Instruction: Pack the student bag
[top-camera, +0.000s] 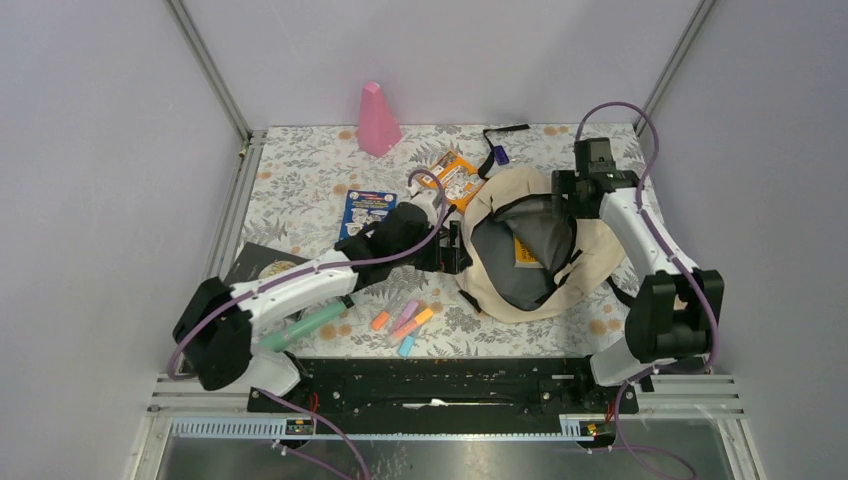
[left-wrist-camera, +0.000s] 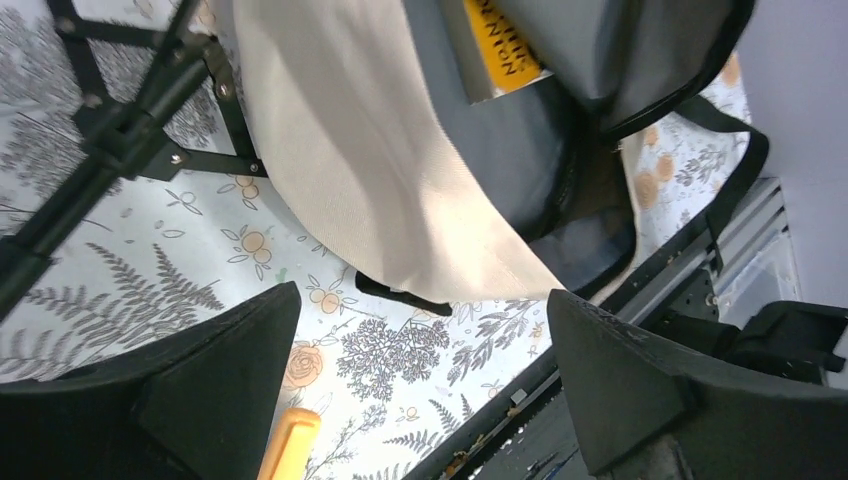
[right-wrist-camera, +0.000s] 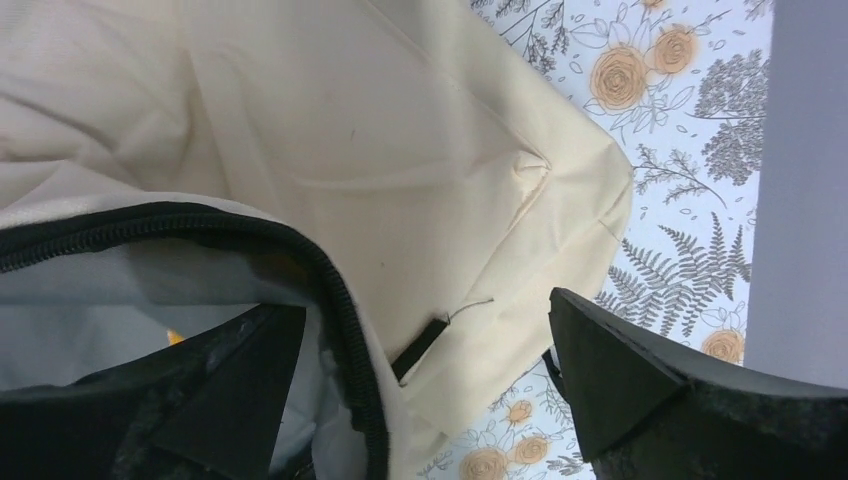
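The cream bag (top-camera: 505, 298) lies open and slumped on the right of the table, grey lining showing and a yellow item (top-camera: 525, 255) inside. My left gripper (top-camera: 452, 250) is open at the bag's left edge; its wrist view shows the cream fabric (left-wrist-camera: 370, 150) beyond the fingers. My right gripper (top-camera: 568, 195) hangs open over the bag's upper right part; the black zipped rim (right-wrist-camera: 338, 310) lies between its fingertips, with no grip on it visible.
Orange (top-camera: 450, 172) and blue (top-camera: 365, 210) booklets, a pink case (top-camera: 378, 128), several markers (top-camera: 410, 326), a green cylinder (top-camera: 310, 322) and a black strap (top-camera: 500, 130) lie around. The lower middle table is partly clear.
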